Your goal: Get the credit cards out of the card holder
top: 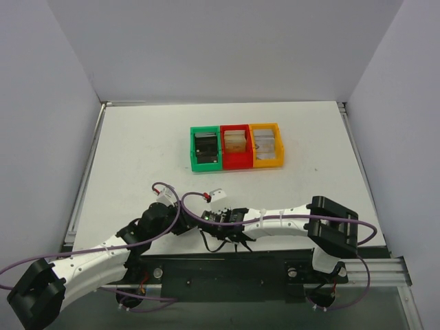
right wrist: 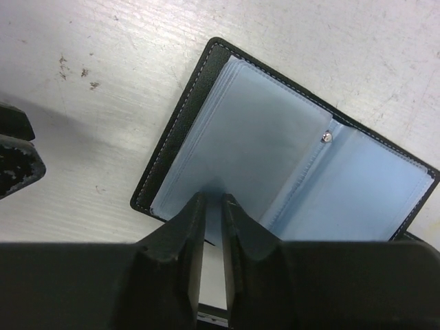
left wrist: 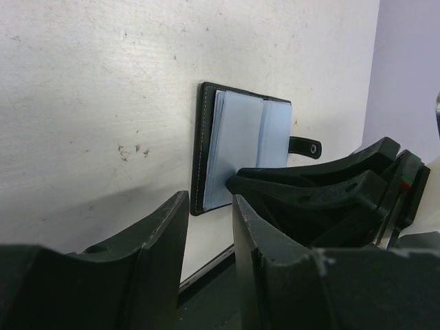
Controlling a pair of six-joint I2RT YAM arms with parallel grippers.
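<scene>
A black card holder (right wrist: 172,130) lies open on the white table, with pale translucent card sleeves (left wrist: 234,130) inside and a small snap visible. My right gripper has its fingertips down on the left-hand sleeve, close together; whether anything is between them I cannot tell. In the left wrist view the right gripper's black body covers the holder's lower right. My left gripper is low over the table just left of and below the holder, its fingertips near each other; nothing clearly shows between them. In the top view both grippers hide the holder.
Green (top: 194,155), red (top: 237,161) and yellow (top: 268,161) bins holding flat items stand behind the arms at the table's middle back. The table (top: 130,144) is clear to the left and right of them. Grey walls surround the workspace.
</scene>
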